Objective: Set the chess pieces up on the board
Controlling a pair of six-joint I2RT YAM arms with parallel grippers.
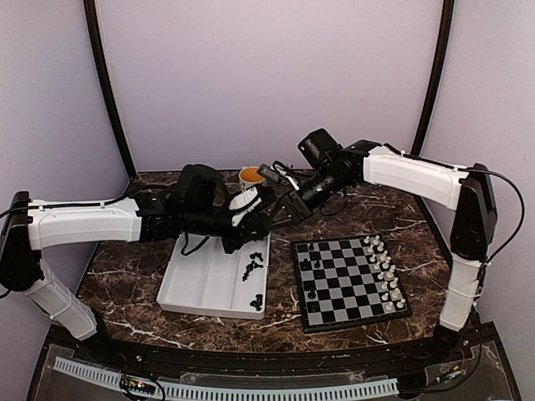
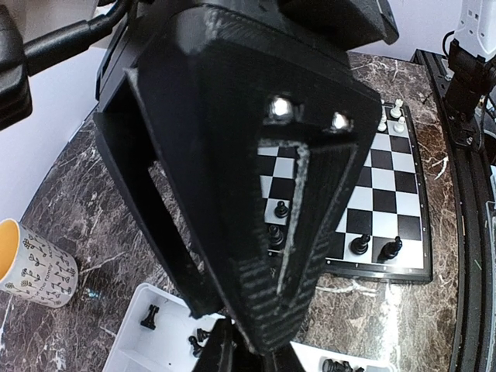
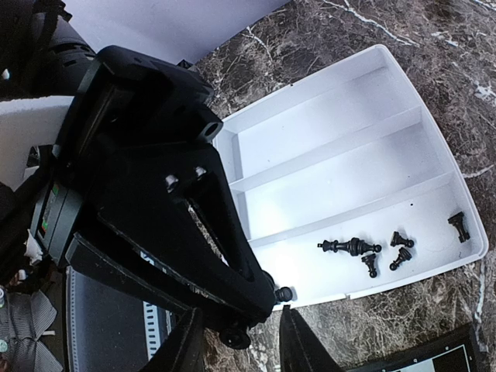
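Note:
The chessboard (image 1: 344, 281) lies right of the white tray (image 1: 209, 288), with white pieces (image 1: 386, 271) along its right side and several black ones (image 1: 312, 295) on its left. Above the tray's back right corner, my two grippers meet. My left gripper is shut on a black piece (image 3: 235, 339), one end of which shows below its fingertips in the right wrist view. My right gripper stands open, its fingers apart on both sides of one end of that piece. Which piece it is cannot be made out.
More black pieces (image 3: 353, 246) lie in one outer compartment of the tray; the other two compartments look empty. A patterned cup (image 2: 45, 263) with an orange inside stands behind the tray. Bare marble (image 1: 359, 219) lies behind the board.

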